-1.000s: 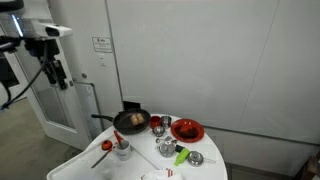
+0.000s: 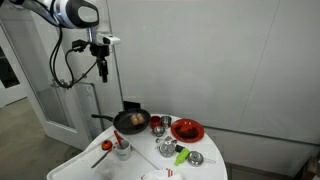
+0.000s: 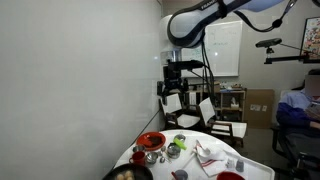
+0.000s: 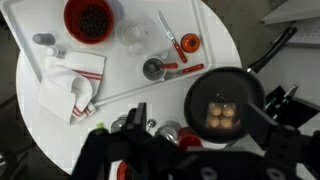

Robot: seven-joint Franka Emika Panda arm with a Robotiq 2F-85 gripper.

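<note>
My gripper [image 2: 103, 68] hangs high in the air, well above the left part of the table in exterior view 1. In the wrist view its dark fingers stand wide apart, the gripper open with nothing held between them. Below it lies a black pan [image 4: 202, 124] containing several round brown items [image 4: 221, 115]. A red bowl [image 4: 73, 29] with dark contents sits at the top left of the wrist view. A cloth [image 4: 58, 98] with red stripes lies beneath it.
The white table [image 2: 213, 171] also carries a red plate [image 2: 199, 136], metal cups [image 2: 167, 121], a green item [image 2: 182, 156] and a container [image 2: 123, 152] with something red in it. A white wall [image 2: 220, 60] rises behind. Air around my gripper is clear.
In exterior view 1 the arm and gripper have moved right, from far left toward the table, staying high. The things on the table have not moved.
</note>
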